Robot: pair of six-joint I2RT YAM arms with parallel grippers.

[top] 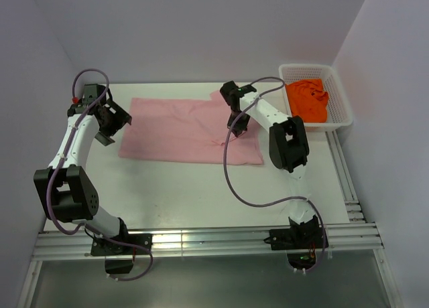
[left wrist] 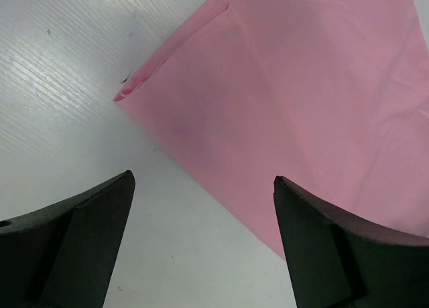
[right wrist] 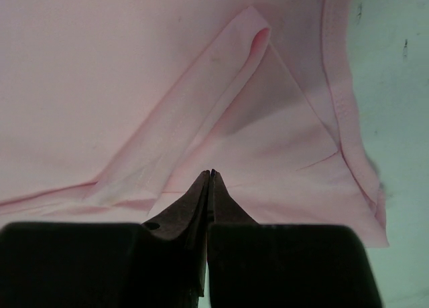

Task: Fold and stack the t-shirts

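A pink T-shirt (top: 181, 127) is spread sideways across the white table, with folds at its right part. In the left wrist view its corner (left wrist: 174, 114) shows between and beyond the open fingers of my left gripper, which hovers at the shirt's left end. My right gripper is shut over the right part of the shirt; below it in the right wrist view lies a narrow folded strip of the fabric (right wrist: 167, 114). Nothing clearly shows between its fingertips.
A white basket (top: 342, 107) with orange cloth (top: 307, 100) stands at the back right. The front of the table (top: 181, 194) is bare. Walls border the table at left, back and right.
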